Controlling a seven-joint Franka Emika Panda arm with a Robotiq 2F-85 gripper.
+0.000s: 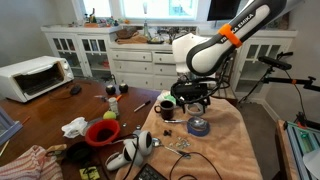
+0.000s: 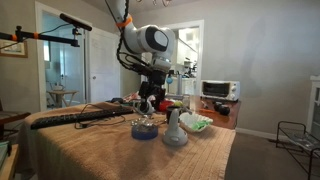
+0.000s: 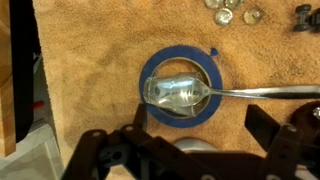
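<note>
A roll of blue tape [image 3: 149, 82] lies flat on the tan cloth. Across it rests a silver spoon [image 3: 180, 91], its bowl over the ring and its handle stretching right in the wrist view. The same tape roll [image 1: 199, 129] is near the middle of the cloth in exterior view 1. My gripper is open above the tape and spoon, with its fingers spread wide and apart from both. In exterior view 2, the blue roll [image 2: 145, 132] stands out to the left of a whitish upright object [image 2: 175, 132].
Clear glass pieces [image 3: 223, 17] lie beyond the tape in the wrist view. A dark mug [image 1: 167, 108], a red bowl [image 1: 101, 132] and a white hand-held appliance [image 1: 131, 153] stand to the left in exterior view 1. The cloth's near right part is bare.
</note>
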